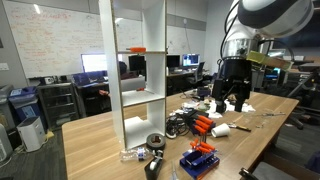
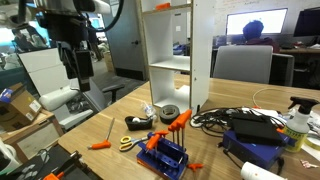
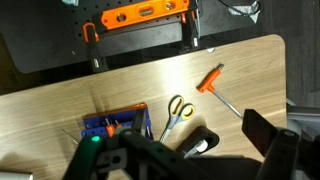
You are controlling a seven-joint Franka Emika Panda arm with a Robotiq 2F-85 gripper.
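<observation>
My gripper (image 1: 229,104) hangs high above the table's right side, open with nothing between its fingers. In the second exterior view the gripper (image 2: 72,78) is at upper left, well clear of the tabletop. Beneath it lies an orange-handled screwdriver (image 2: 100,145), whose orange handle (image 3: 211,77) also shows in the wrist view. Yellow-handled scissors (image 3: 177,110) rest beside a black handheld tool (image 3: 201,139). A blue bin (image 3: 92,123) holding orange-handled tools sits to their right. In the wrist view, dark gripper parts cover some of the lower table.
A tall white shelf (image 1: 136,70) stands on the table, with an orange item (image 1: 136,49) on it. Around it are a black tape roll (image 2: 168,110), tangled black cables (image 2: 212,118), a white cup (image 1: 222,130) and a spray bottle (image 2: 298,120). Bare wood surrounds the screwdriver.
</observation>
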